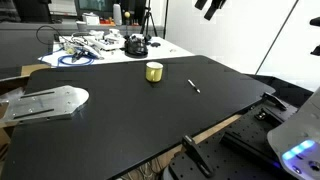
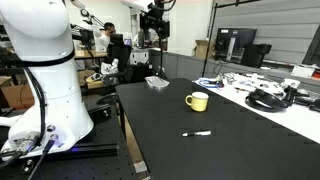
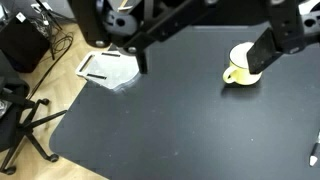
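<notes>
My gripper hangs high above the black table, open, its two dark fingers wide apart with nothing between them. Below, toward the right finger in the wrist view, stands a yellow cup (image 3: pixel 240 62), upright, its handle toward the lower left. In exterior view 2 the same cup (image 2: pixel 198 101) rests on the table, well apart from the gripper. A white-and-dark marker (image 2: pixel 196 133) lies flat nearer the camera there; in the wrist view, only part of the marker (image 3: pixel 315 150) shows at the right edge.
A grey slotted plate sits near one table edge. A grey slotted plate (image 1: pixel 45 103) is at the left in exterior view 1. Cables and equipment (image 1: pixel 100 43) crowd the area behind the table. Much of the black tabletop (image 1: pixel 120 115) is bare.
</notes>
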